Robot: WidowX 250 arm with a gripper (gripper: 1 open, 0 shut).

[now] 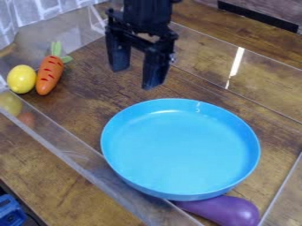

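A black gripper hangs open over the wooden board near the top centre, with nothing between its two fingers. It is above and behind a round blue plate. To its left, an orange carrot with a green top lies beside a yellow lemon-like item. A purple eggplant lies at the lower right, partly hidden under the plate's front rim.
A clear low wall borders the area on the left and front. A blue object sits outside it at the bottom left corner. The board is bare behind and right of the plate.
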